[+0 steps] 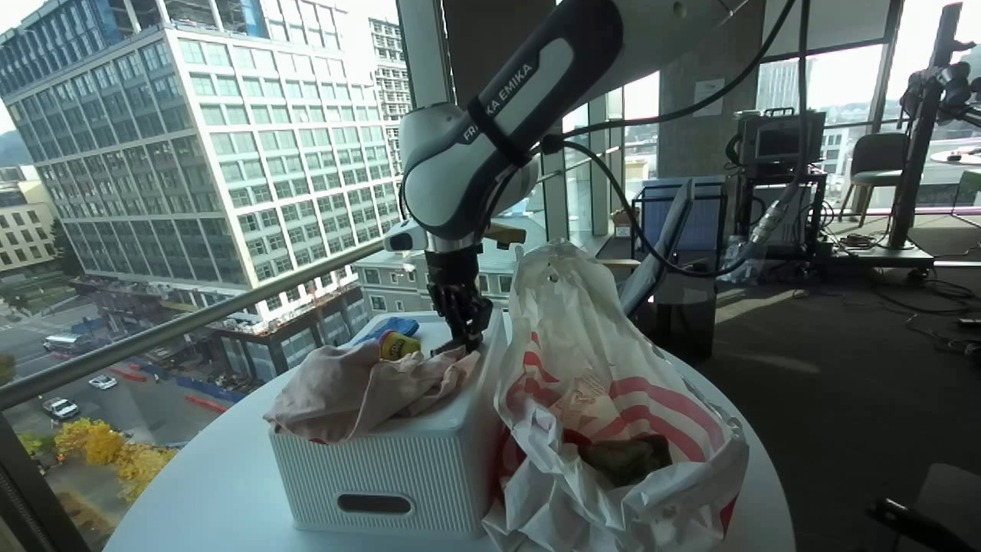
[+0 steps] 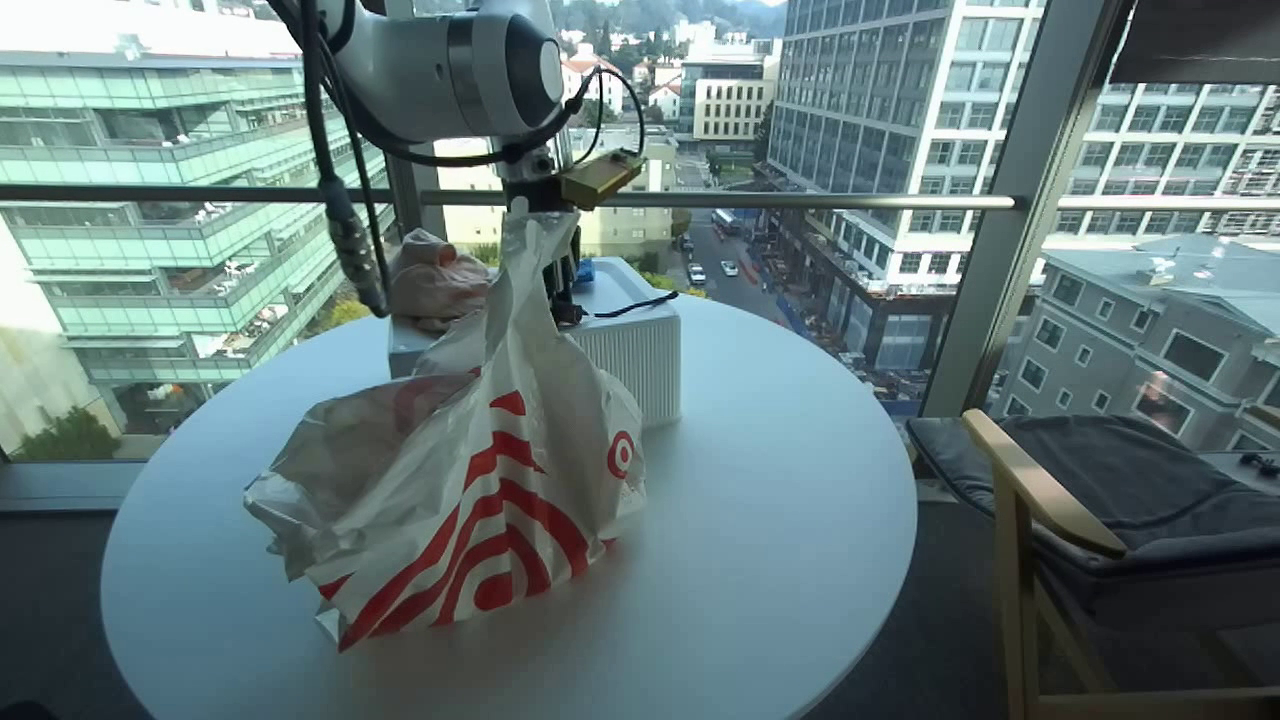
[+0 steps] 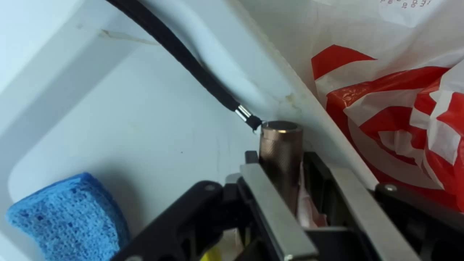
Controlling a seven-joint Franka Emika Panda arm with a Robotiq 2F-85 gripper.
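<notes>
In the wrist view my gripper is shut on a bronze metal cylinder with a knurled side, one finger on each side of it. A black cord with a silver crimp runs from the cylinder's end across the white lid. From outside, the gripper points down onto the top of the white ribbed box, low at its right side. A pink cloth is draped over the box's front, its edge close to the fingers. The cord also shows on the box from the other side.
A yellow tub and a blue sponge lie on the lid. The white and red plastic bag stands tall right beside the box, with something dark inside. The round table is clear to the bag's right in exterior view 2.
</notes>
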